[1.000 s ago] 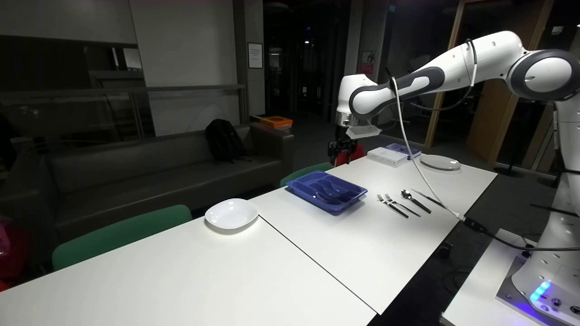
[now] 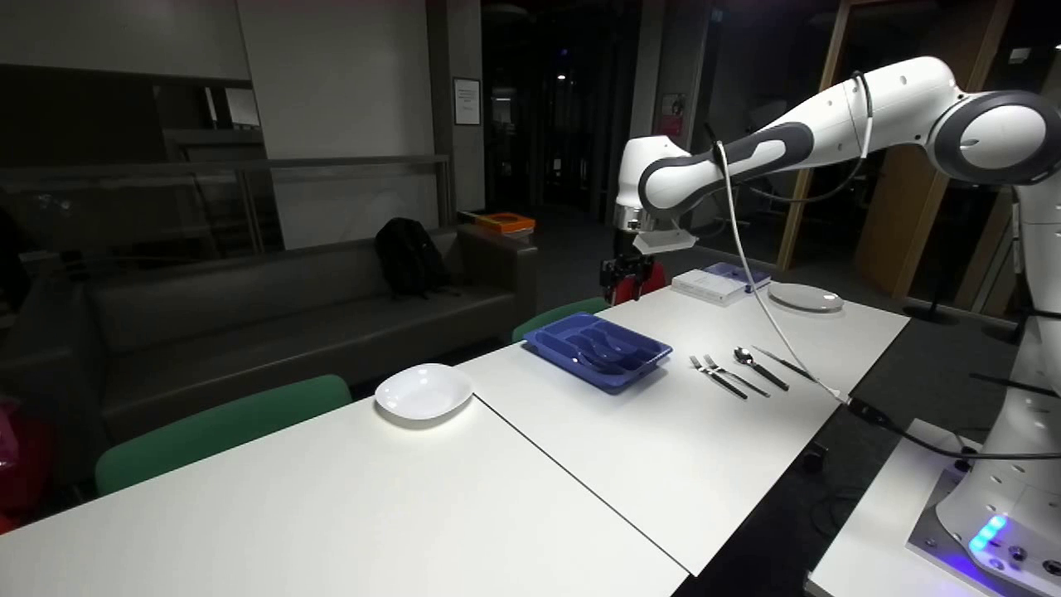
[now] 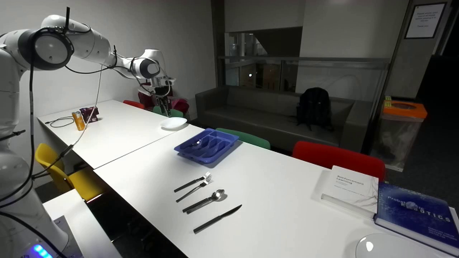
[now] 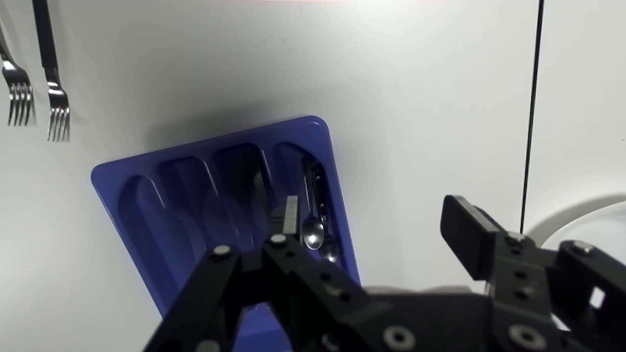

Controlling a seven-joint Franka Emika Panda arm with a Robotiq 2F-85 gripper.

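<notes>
My gripper is open, its two dark fingers wide apart and nothing between them. It hangs well above the table. Below it in the wrist view is a blue cutlery tray, partly hidden by one finger. In its outer compartment lie spoons; fork tines show in the compartment beside. Two forks rest on the table outside the tray. Exterior view 2 also has spoons and a knife lying near the forks. A white bowl stands apart from the tray.
Books and a light plate occupy one end of the table; an orange can and a dark red package stand at the other. A white cable hangs from the arm. Much of the tabletop is bare.
</notes>
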